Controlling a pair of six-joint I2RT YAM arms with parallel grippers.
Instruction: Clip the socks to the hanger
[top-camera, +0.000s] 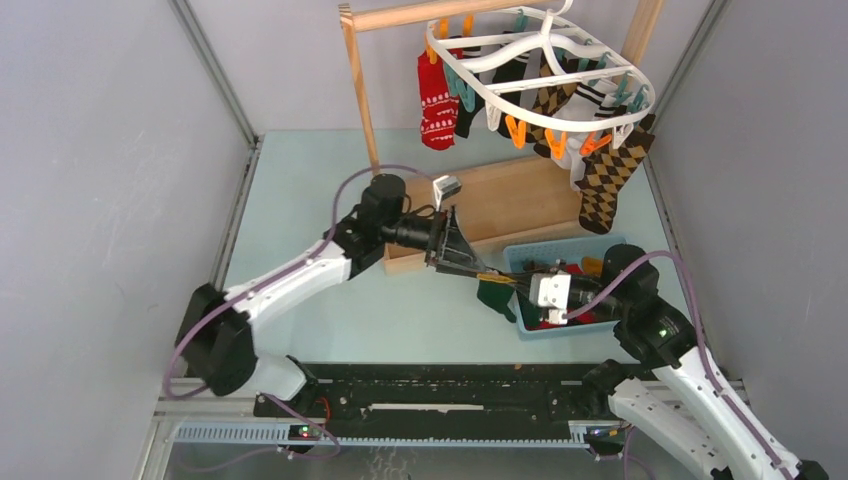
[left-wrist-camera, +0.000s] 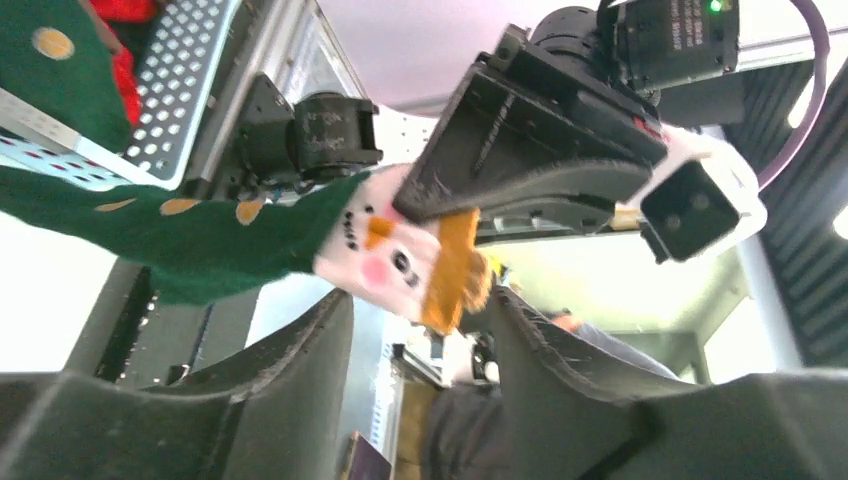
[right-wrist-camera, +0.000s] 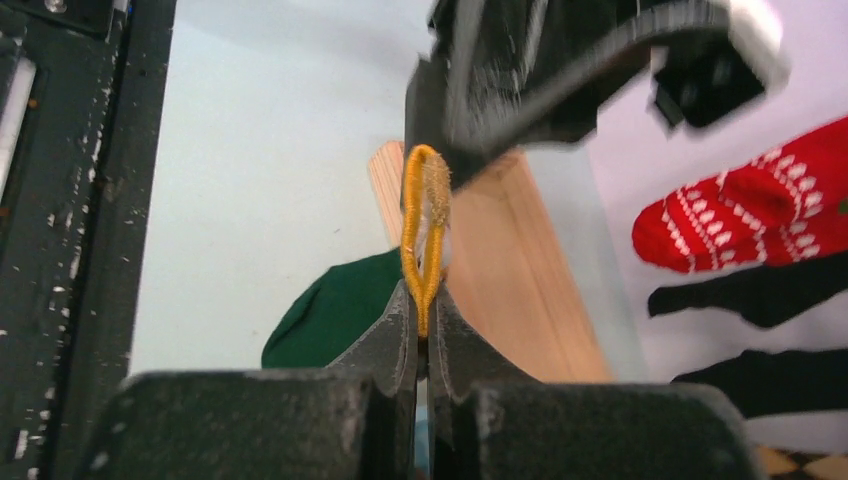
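A dark green sock (left-wrist-camera: 250, 235) with a pale snowman face and an orange-yellow cuff (right-wrist-camera: 425, 200) stretches between the two arms. My right gripper is shut on that cuff, pinching it at the fingertips. Facing it, my left gripper stands part open; its fingers flank the cuff end with a gap and do not visibly grip it. In the top view the green sock (top-camera: 496, 297) hangs below both grippers, over the basket's left edge. The white oval hanger (top-camera: 570, 125) is at the upper right, carrying several socks and orange, teal and white clips.
A blue basket (top-camera: 555, 333) with more socks, some red, lies under the right gripper. Behind it is a shallow wooden tray (top-camera: 500, 205). A wooden frame (top-camera: 358, 90) stands around the hanger. The table's left part is clear.
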